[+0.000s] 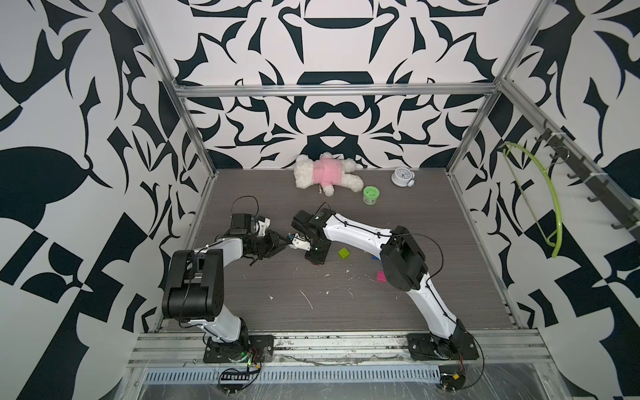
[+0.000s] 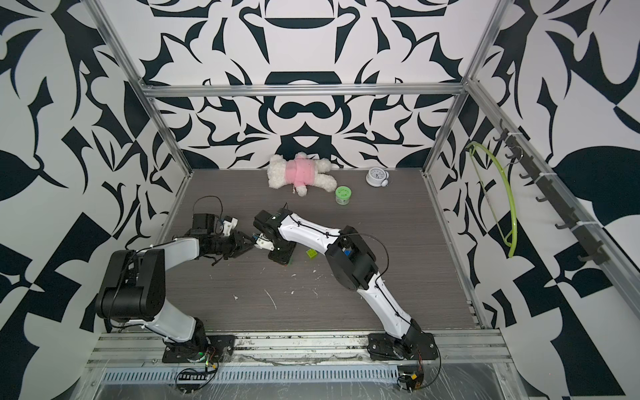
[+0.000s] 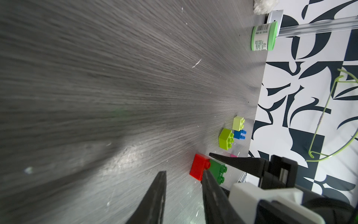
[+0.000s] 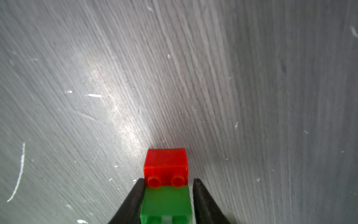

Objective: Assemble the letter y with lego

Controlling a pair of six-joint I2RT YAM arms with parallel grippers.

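Observation:
A red brick [image 4: 166,162] and a green brick [image 4: 167,203] are end to end, with the red brick's studs facing the green one. The fingers of my right gripper straddle the green brick close to its sides; whether they press on it is unclear. My left gripper is open over the dark table, its fingers empty. From the left wrist, the red brick [image 3: 199,166] appears just beyond the left fingers. Both grippers meet closely at the table's left-centre in the top views. A lime brick [image 1: 344,252] lies right of the right gripper.
Past the red-green pair are a yellow-green brick [image 3: 238,123], a blue brick [image 3: 239,134] and a pink brick [image 1: 381,276]. Along the back lie a plush toy [image 1: 328,172], a green-lidded jar [image 1: 370,194] and a white clock [image 1: 402,176]. The table's front is mostly clear.

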